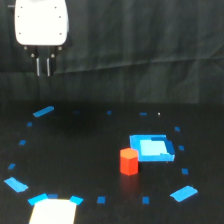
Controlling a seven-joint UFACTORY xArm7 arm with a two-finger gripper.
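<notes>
High at the left, my white gripper (43, 70) hangs well above the dark table. Its two short fingers point down, apart from each other, with only the dark backdrop showing between them. A red block (129, 162) with a hexagonal top stands right of the table's middle, far below my gripper and to its right. Just behind that block lies a shallow blue tray (137, 140) with a white patch inside. At the bottom left, a flat pale cream sheet, taped down with blue at its back corners, is partly cut off by the frame edge.
Blue tape strips lie at the back left (43, 111), the left (16, 184) and the right (184, 193). Small blue marks dot the dark surface. Much of the left and middle table is clear. Black cloth (140, 60) hangs behind.
</notes>
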